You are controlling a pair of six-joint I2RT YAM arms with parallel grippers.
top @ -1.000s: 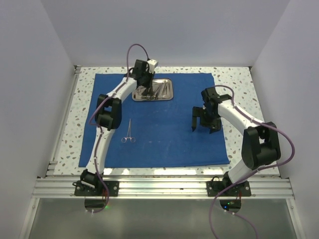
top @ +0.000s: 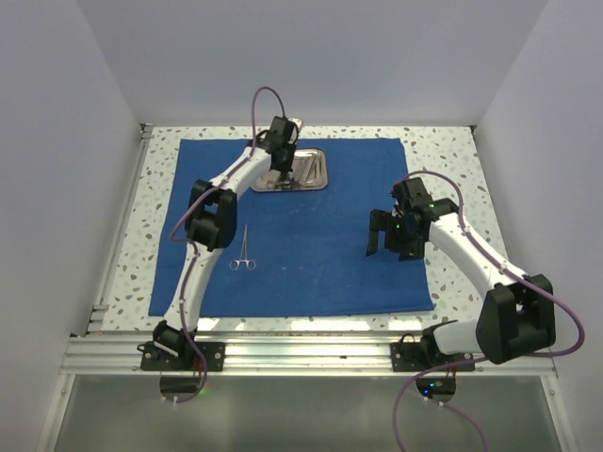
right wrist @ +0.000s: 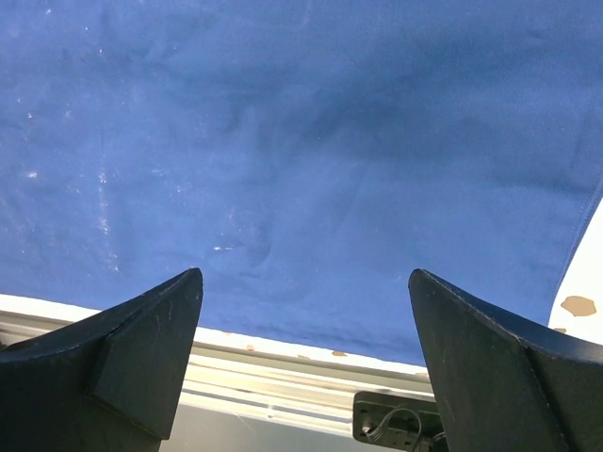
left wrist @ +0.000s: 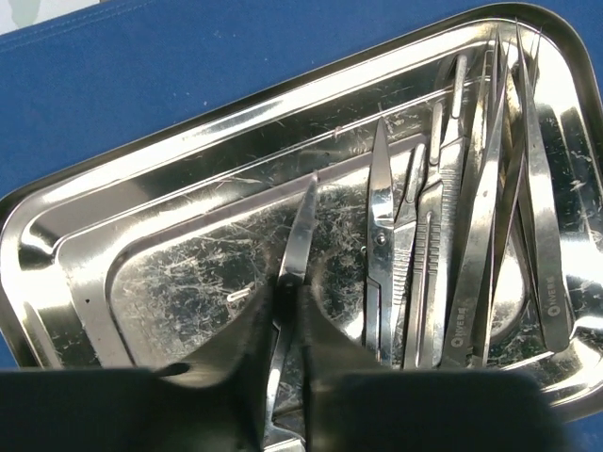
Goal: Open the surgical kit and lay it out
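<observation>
In the left wrist view, a metal tray [left wrist: 203, 118] holds a pair of scissors or similar tool with its blade [left wrist: 301, 231] pointing away. My left gripper is low over this tool, its dark fingers close together on either side of the pivot. Whether they grip it cannot be made out. To the right lie a second pointed blade tool [left wrist: 380, 202], scalpel handles [left wrist: 450, 169] and tweezers [left wrist: 540, 188]. A clamp [top: 245, 247] rests on the blue cloth below the tray. Over the cloth's right side, my right gripper stands open and empty.
The blue cloth [top: 311, 264] is bare through its middle and right, apart from the right gripper above it. A speckled table border [top: 452, 169] surrounds the cloth, with a metal rail [top: 311, 344] along the front.
My left gripper has shifted slightly right over the tray and come lower. The right arm has moved a little toward the front and right. The clamp has stayed put.
</observation>
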